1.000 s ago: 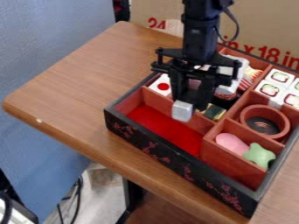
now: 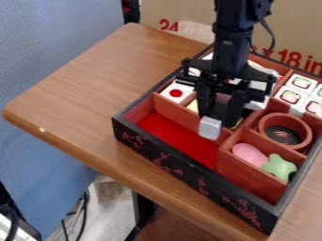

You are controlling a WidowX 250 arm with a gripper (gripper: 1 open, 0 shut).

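Note:
My black gripper (image 2: 214, 97) is over the middle of a dark, red-lined box (image 2: 126, 127), its tip pointing down. A small light grey block (image 2: 210, 127) is at the gripper's tip, above or at the edge of the empty red front compartment (image 2: 176, 136); whether the fingers are closed on it I cannot tell. White pieces with a red dot (image 2: 176, 93) sit behind at the left. A pink oval (image 2: 249, 154), a green piece (image 2: 278, 168) and a red ring (image 2: 284, 132) fill the right compartments.
The box stands on a wooden table (image 2: 88, 85) whose left part is bare. White tiles (image 2: 299, 89) lie in the back right compartment. A cardboard box (image 2: 189, 17) stands behind.
My gripper has shifted slightly right over the last second, and the grey block at its tip now sits a little lower and further right.

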